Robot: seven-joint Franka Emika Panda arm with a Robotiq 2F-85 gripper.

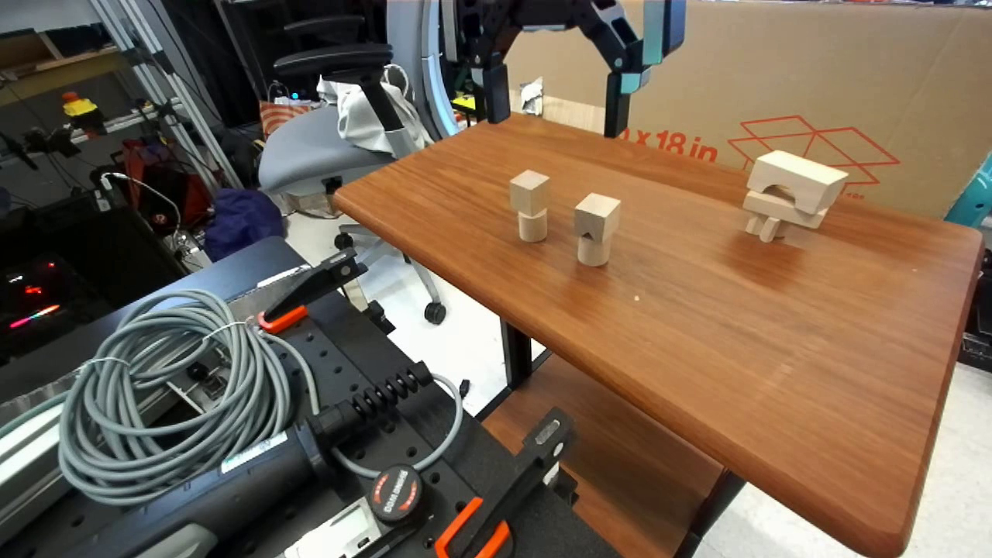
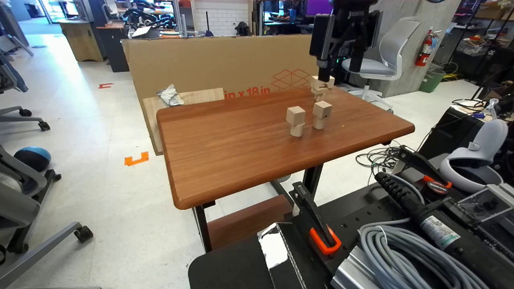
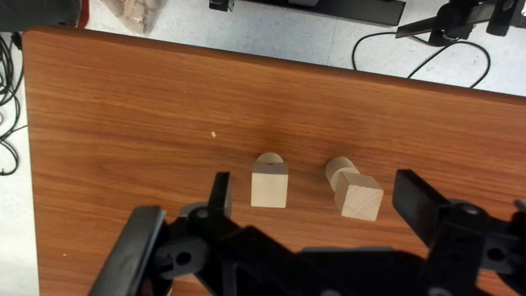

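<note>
Two small wooden stacks stand upright on the brown table, each a block on a short round cylinder. In exterior view 1 one has a plain cube [image 1: 530,192] on its cylinder [image 1: 532,227]; the other carries a notched block [image 1: 597,215] above its cylinder [image 1: 594,250]. Above the table my gripper [image 1: 555,111] is open, its fingers wide apart and nothing held. From the wrist, the notched block [image 3: 269,185] and the cube [image 3: 362,197] both appear between the spread fingers, well below. A third pile, topped by an arched block [image 1: 797,180], rests farther right.
The wooden table [image 1: 744,316] is mostly bare in the middle and near its front edge. A tall cardboard sheet [image 1: 893,74] stands along its back side. A black bench with clamps and a coiled grey cable [image 1: 177,400] lies in front.
</note>
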